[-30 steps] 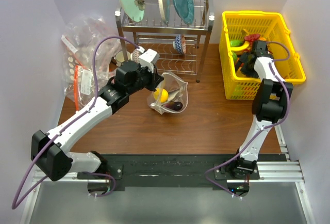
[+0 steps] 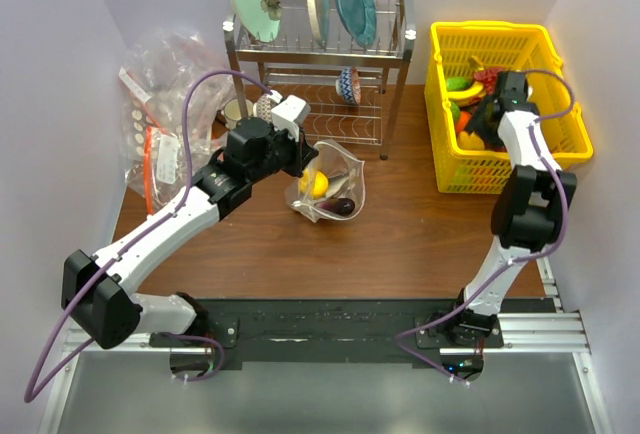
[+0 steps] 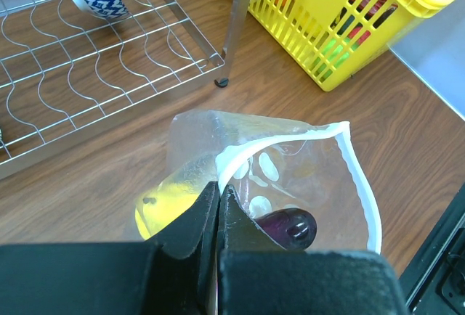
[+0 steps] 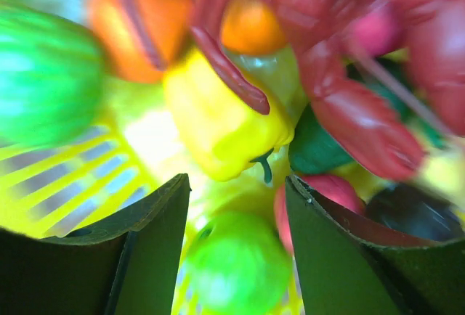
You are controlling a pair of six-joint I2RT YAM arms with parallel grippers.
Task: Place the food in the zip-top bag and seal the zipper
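The clear zip bag (image 2: 340,179) stands open on the table, holding a yellow item (image 3: 167,206) and a dark purple eggplant (image 3: 285,228). My left gripper is shut on the bag's white rim (image 3: 305,133). In the yellow basket (image 2: 450,174), my right gripper has a round green fruit (image 4: 236,264) below its fingers. Around it lie a yellow pepper (image 4: 218,126), red lobster (image 4: 370,126), green melon (image 4: 43,75) and orange fruits (image 4: 251,25).
The dish rack (image 2: 400,24) with plates and a bowl (image 2: 348,87) stands at the back. Flattened bags (image 2: 165,104) lie at the left. Bare table (image 2: 410,244) lies between bag and basket.
My right arm has shifted slightly within and over the basket, its wrist now at a different angle. The left arm and bag look unchanged.
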